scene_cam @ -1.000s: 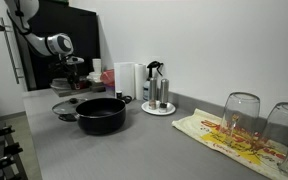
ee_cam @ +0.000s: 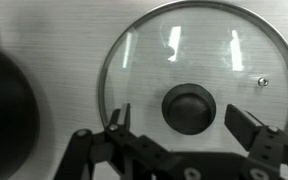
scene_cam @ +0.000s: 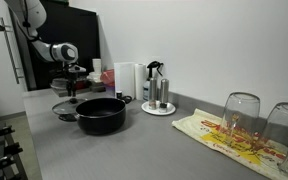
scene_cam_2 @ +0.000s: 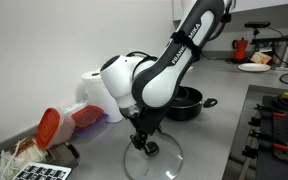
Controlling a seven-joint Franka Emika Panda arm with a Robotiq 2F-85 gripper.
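Observation:
A clear glass lid [ee_cam: 144,75] with a dark rim and a round black knob [ee_cam: 188,108] lies on the table in the wrist view. My gripper is open above it, one finger at either side of the knob. In exterior view 2 the lid [scene_cam_2: 167,168] is below the gripper [scene_cam_2: 150,140], its knob [scene_cam_2: 151,149] close to the fingertips. The black pot [scene_cam: 102,115] stands uncovered beside the lid [scene_cam: 66,106]; its dark side [ee_cam: 9,110] fills the left of the wrist view.
A white plate [scene_cam: 158,109] with bottles and grinders is against the wall. Upturned glasses [scene_cam: 241,113] rest on a patterned cloth [scene_cam: 204,127]. A red container [scene_cam_2: 54,127] and a paper towel roll [scene_cam_2: 96,90] are behind the arm. Open table lies right of the pot.
The arm has come down and a little to the right, toward the lid. Pot and lid have stayed in place.

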